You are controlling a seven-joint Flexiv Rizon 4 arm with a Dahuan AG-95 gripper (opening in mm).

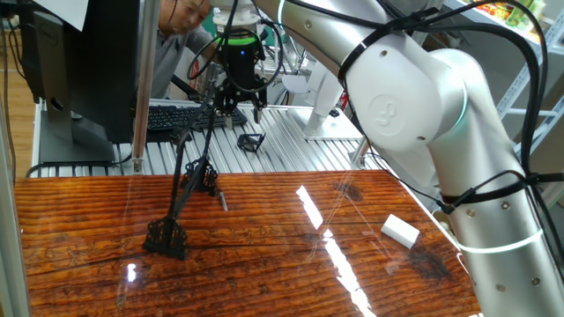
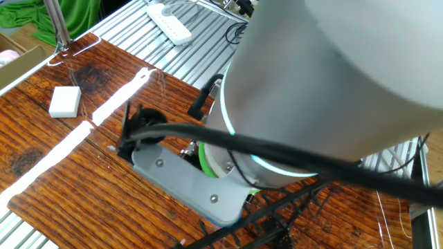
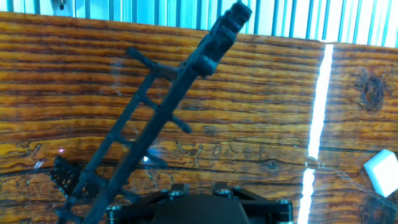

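In exterior view 1 my gripper (image 1: 240,119) hangs high above the table, fingers spread apart, nothing visible between them. Its dark linkage shows at the bottom of the wrist view, also empty. A tall black ladder-like stand (image 1: 181,180) with lattice feet rises from the left of the table, its upper part overlapping my gripper in that view. The same stand (image 3: 158,115) slants across the wrist view. A short thin greyish stick (image 1: 223,202) shows just right of the stand's rear foot; whether it lies on the table or is in the air I cannot tell.
A white block (image 1: 400,231) lies at the right of the glossy wooden table (image 1: 264,255). Beyond the far edge are a keyboard (image 1: 181,118), a small black frame (image 1: 250,141) and a seated person (image 1: 181,40). The table's middle is clear.
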